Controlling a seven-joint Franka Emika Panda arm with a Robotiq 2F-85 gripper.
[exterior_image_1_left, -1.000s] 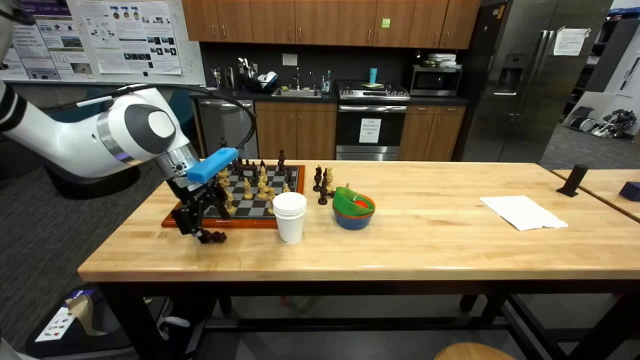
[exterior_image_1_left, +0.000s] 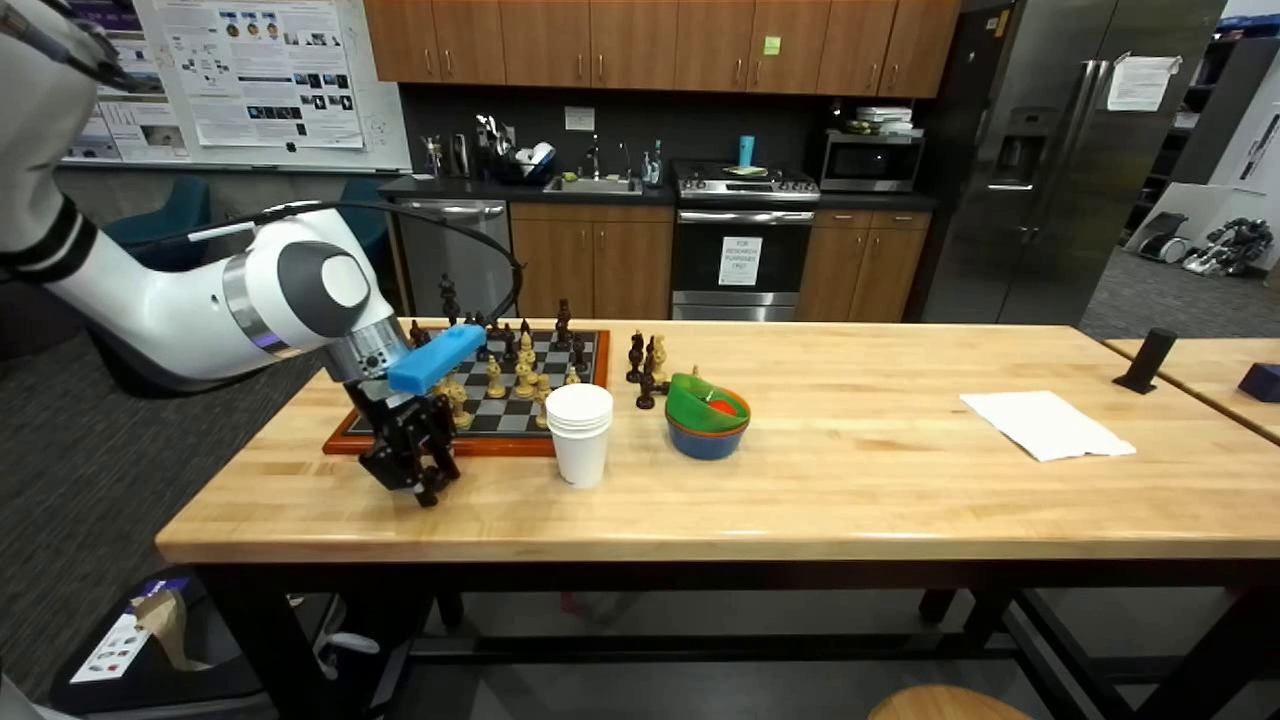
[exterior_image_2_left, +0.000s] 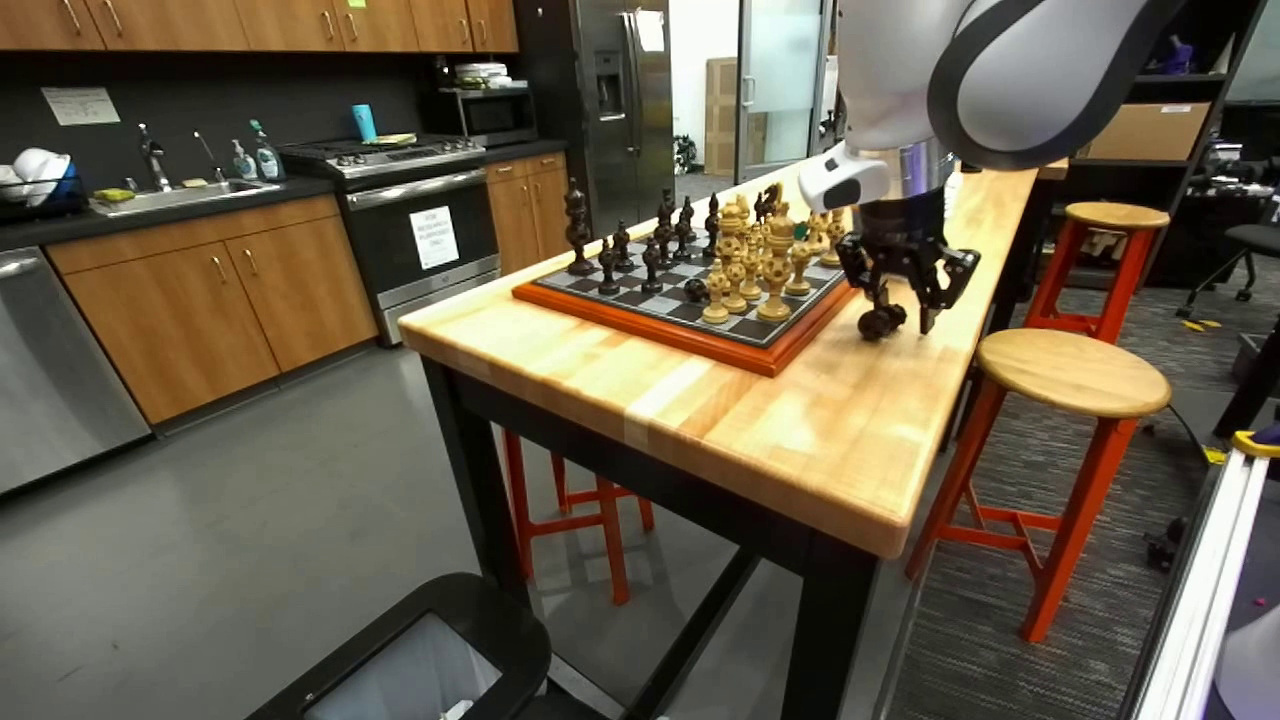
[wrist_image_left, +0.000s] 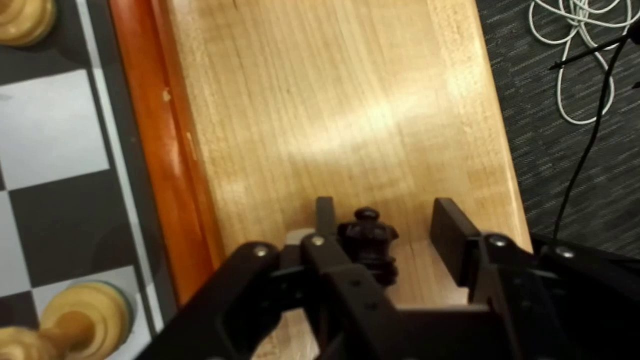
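Note:
A dark chess piece (wrist_image_left: 367, 245) is between the two fingers of my gripper in the wrist view. It is close to the left finger (wrist_image_left: 325, 217), and bare wood shows between it and the right finger, so the fingers are part open and not shut on it. Exterior view 2 shows the same dark piece (exterior_image_2_left: 882, 322) low at the tabletop beneath the gripper (exterior_image_2_left: 903, 310). The chessboard (exterior_image_1_left: 516, 446) with its red-brown border lies beside them, carrying light and dark pieces. The lower part of the piece is hidden behind the fingers.
A stack of white cups (exterior_image_1_left: 581, 438) stands right of the gripper in exterior view 1. Beyond it are a blue bowl (exterior_image_1_left: 705, 444) with a green bowl (exterior_image_1_left: 687, 406) in it, and several dark pieces off the board. The table's right half is mostly clear around a white sheet (exterior_image_1_left: 1046, 425).
My gripper has shifted right and lower in exterior view 1, from beside the lying dark piece to over it, with its fingers now around it.

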